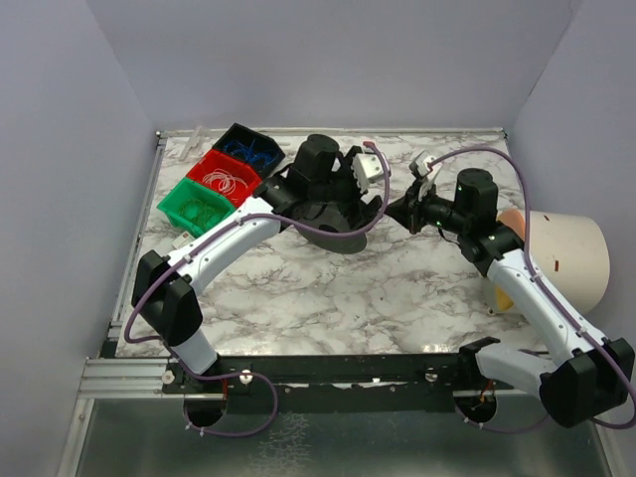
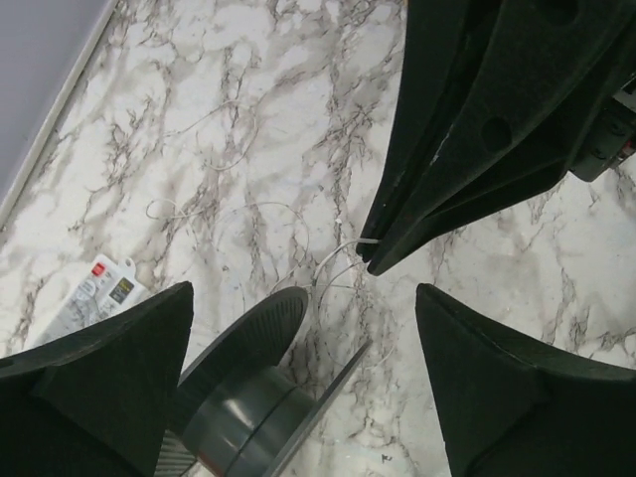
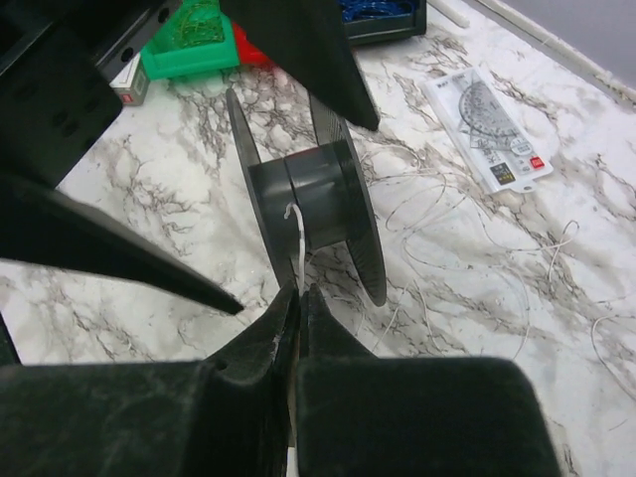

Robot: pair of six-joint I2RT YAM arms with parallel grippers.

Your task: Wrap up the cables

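Observation:
A grey-black spool (image 3: 323,194) rests on the marble table, mostly under my left arm in the top view. My left gripper is part open, its two fingers apart in front of the spool, with nothing seen clamped between them. Just right of it, my right gripper is shut, and the thin white cable (image 3: 301,234) comes out at its tips, its short end pointing up. In the left wrist view the cable (image 2: 343,248) runs from the right fingertips (image 2: 397,243) towards the spool. Loose thin loops lie on the table behind.
Green (image 1: 195,207), red (image 1: 224,177) and black (image 1: 248,151) bins with cables stand at the back left. A clear plastic protractor set (image 3: 487,129) lies behind the spool. A large cream roll (image 1: 566,258) is at the right. The front table is clear.

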